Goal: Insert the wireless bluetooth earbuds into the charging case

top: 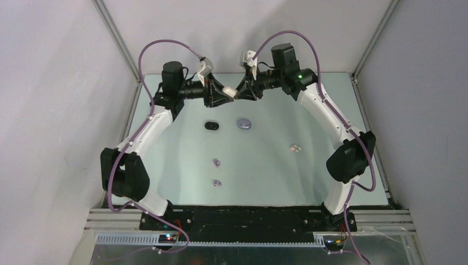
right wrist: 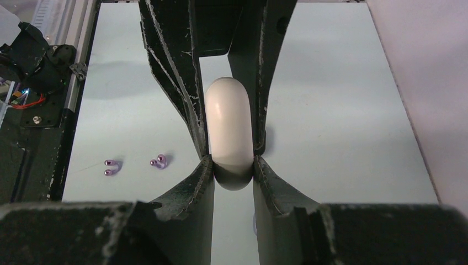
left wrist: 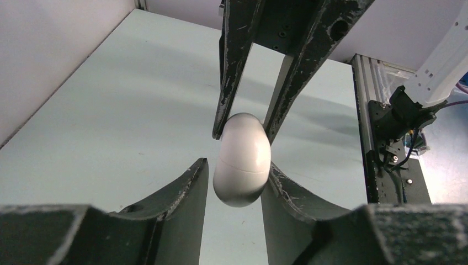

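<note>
A white case (top: 229, 91) is held in the air between both grippers at the back centre. My right gripper (top: 240, 92) is shut on it, as the right wrist view shows the case (right wrist: 228, 127) between its fingers. My left gripper (top: 222, 95) has its fingers around the same case (left wrist: 242, 160); whether they grip it firmly is hard to tell. On the table lie two purple clip earbuds (top: 216, 163), one behind the other left of centre, and pale earbuds (top: 295, 148) on the right.
A black oval case (top: 211, 126) and a lilac case (top: 244, 123) lie on the table below the grippers. The front middle of the table is clear.
</note>
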